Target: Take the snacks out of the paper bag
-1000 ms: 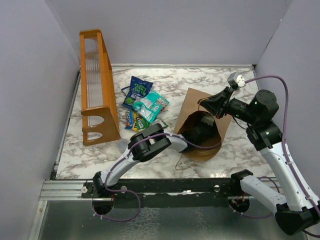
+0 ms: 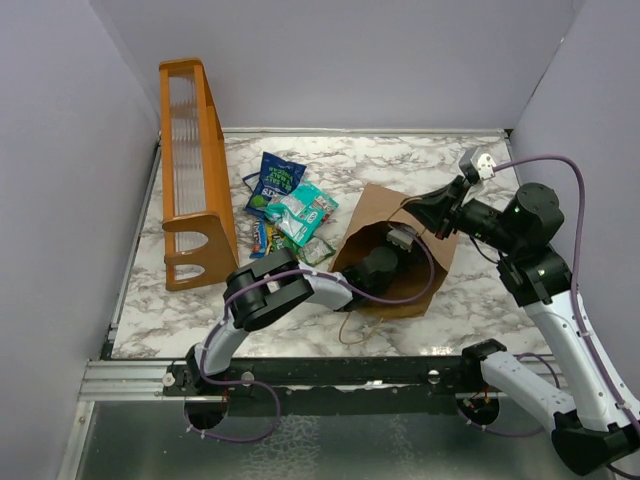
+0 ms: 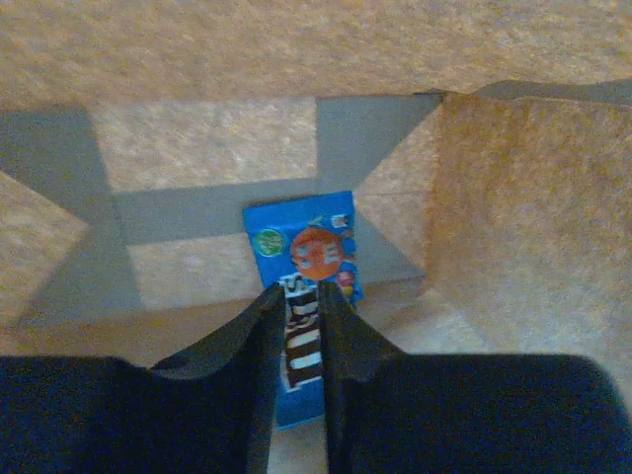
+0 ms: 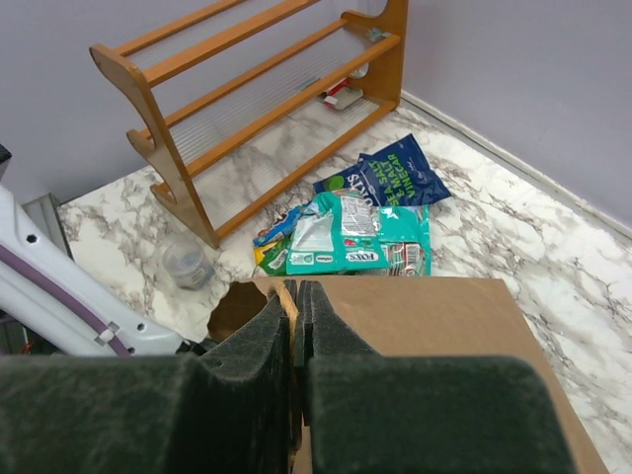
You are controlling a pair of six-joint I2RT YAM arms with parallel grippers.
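Note:
The brown paper bag lies on its side, its mouth facing the front. My left gripper is inside it, its fingers slightly apart with a narrow gap. A blue snack packet with an orange disc and striped print lies in the bag just beyond the fingertips; its lower part shows through the gap, and no grip on it shows. My right gripper is shut on the bag's twisted paper handle above the mouth. From the top, the left fingertips and the blue packet are hard to make out.
Several snacks lie left of the bag: a dark blue bag, a teal pack and a green packet. A wooden rack stands beyond them. A clear tub sits near the left arm. The table behind is clear.
The left arm has drawn back leftward, its gripper still inside the bag. The bag's mouth has shifted left and deformed. My right gripper stays at the handle, almost unmoved.

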